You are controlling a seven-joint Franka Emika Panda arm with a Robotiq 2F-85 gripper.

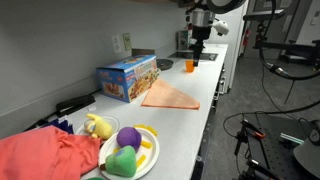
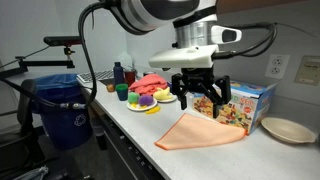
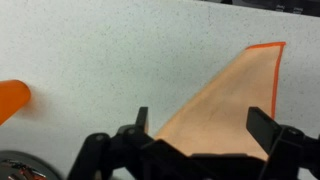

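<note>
An orange cloth [image 1: 170,95] lies flat on the white counter. In the wrist view the same cloth [image 3: 225,105] spreads below my gripper, one corner pointing toward the upper right. The fingers stand wide apart with nothing between them, above the counter. An orange cup [image 3: 12,99] is cut off by the left edge of the wrist view, well aside from the fingers. Exterior view 1 shows that cup [image 1: 189,66] at the far end of the counter, with the gripper [image 1: 198,48] higher up near it. The arm covers part of exterior view 2.
A blue food box [image 1: 128,80] stands along the wall behind the cloth. Nearer are a plate [image 1: 146,166] of colourful toy food and a red cloth [image 1: 50,155]. A pale bowl [image 2: 290,130] sits at the right in exterior view 2. Bare counter surrounds the orange cloth's front side.
</note>
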